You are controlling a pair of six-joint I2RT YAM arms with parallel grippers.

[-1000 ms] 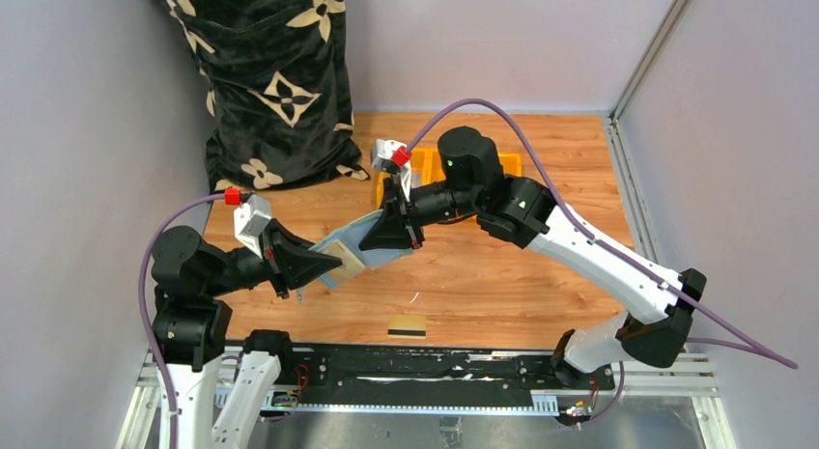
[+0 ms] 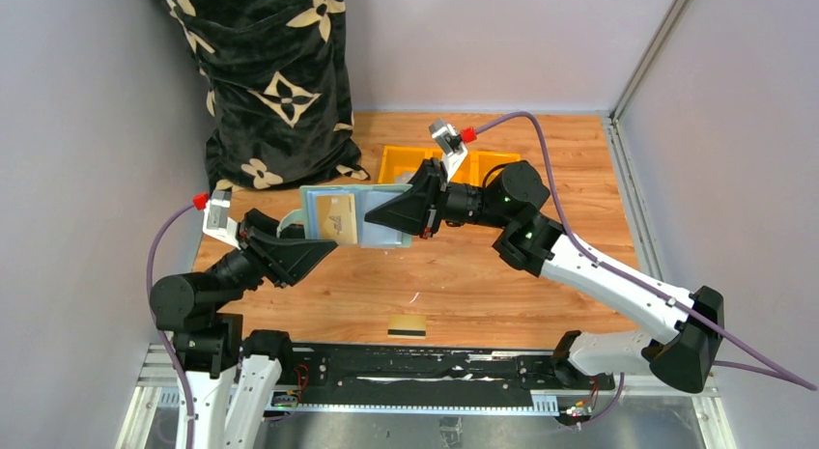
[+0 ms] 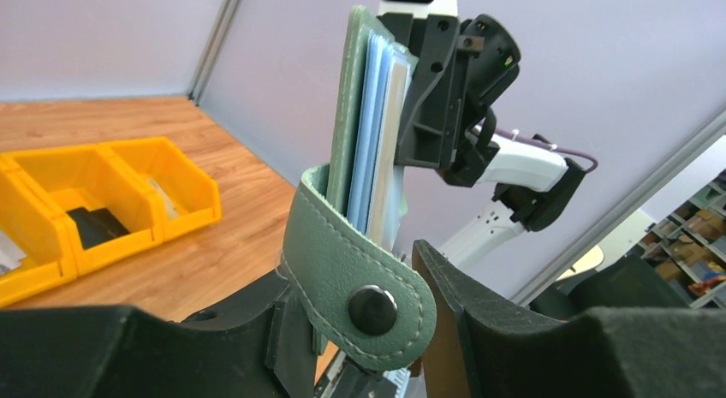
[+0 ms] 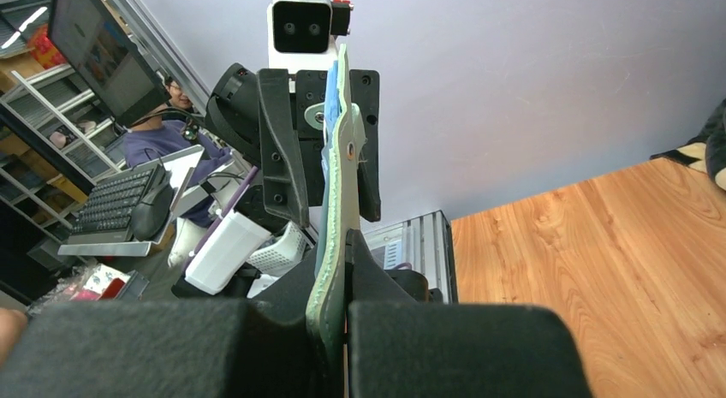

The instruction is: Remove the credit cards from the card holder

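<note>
A green card holder (image 2: 406,241), opened out with its pale blue inner sleeves showing, hangs in the air between the arms. My right gripper (image 2: 425,227) is shut on its right end. A gold card (image 2: 336,219) sits in a sleeve toward the left end. In the left wrist view the holder's snap flap (image 3: 355,282) reaches down between the parted fingers of my left gripper. Those fingers stand part open; whether they touch the flap I cannot tell. On the table lies another gold card (image 2: 407,325) with a dark stripe, near the front edge.
Yellow bins (image 2: 398,163) stand at the back of the table, partly behind the right arm; dark and pale items lie inside. A dark patterned cloth (image 2: 280,92) covers the back left. Bare wood (image 2: 502,304) is free at front right.
The right gripper has moved right with the holder, which has turned from slanting to nearly level. The left gripper was over the gold card's end and now stands around the holder's left end, more open.
</note>
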